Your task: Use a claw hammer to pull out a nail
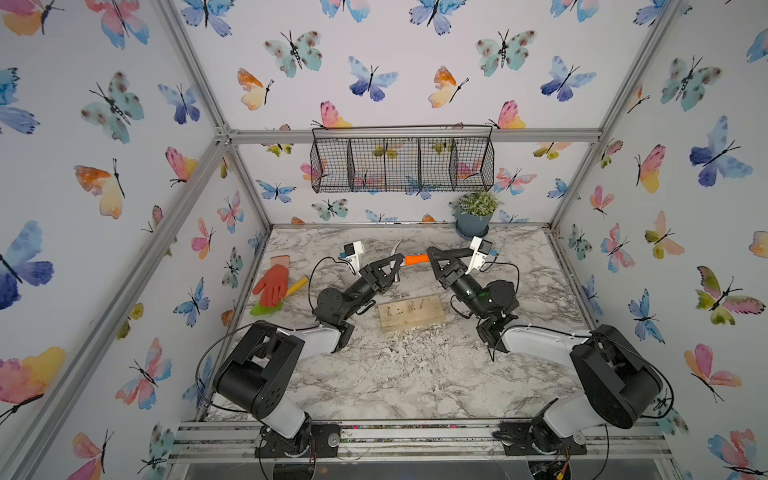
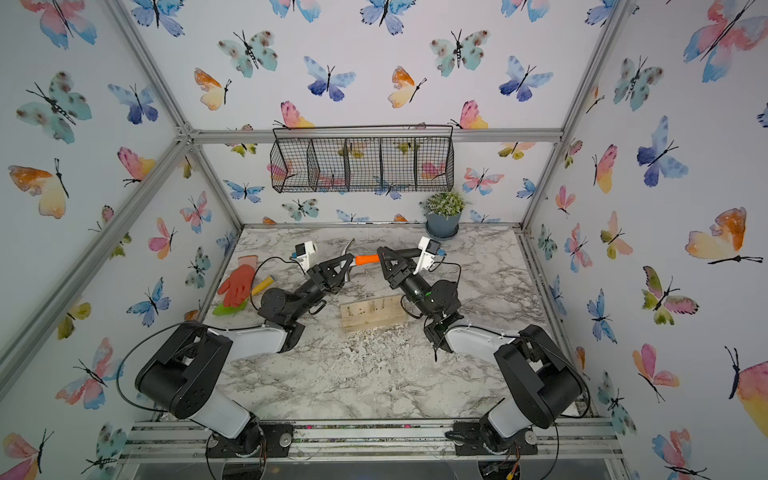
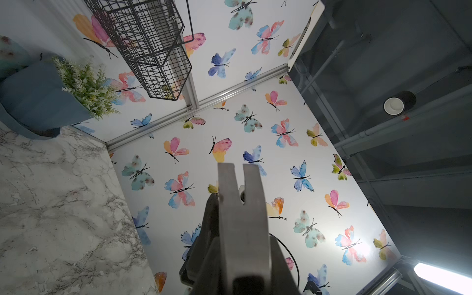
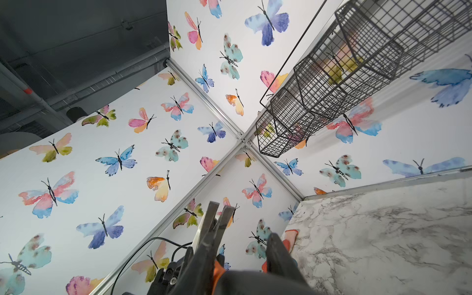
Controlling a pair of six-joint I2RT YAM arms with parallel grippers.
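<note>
Both grippers hold the claw hammer level above the table. Its orange handle section (image 1: 416, 260) shows between them, with the black grip (image 1: 457, 253) reaching right. My left gripper (image 1: 397, 260) is shut on the head end, and the metal claw head (image 3: 244, 231) fills the middle of the left wrist view. My right gripper (image 1: 434, 254) is shut around the handle. The prongs of the claw (image 4: 218, 216) rise beyond it in the right wrist view. Nearer the front lies a pale wooden block (image 1: 411, 313) with several nails, clear of the hammer.
An orange glove (image 1: 272, 285) and a yellow-handled tool (image 1: 297, 286) lie on the left. At the back stand a potted plant (image 1: 475, 214) and, higher on the wall, a wire basket (image 1: 402, 164). Pale crumbs are scattered before the block.
</note>
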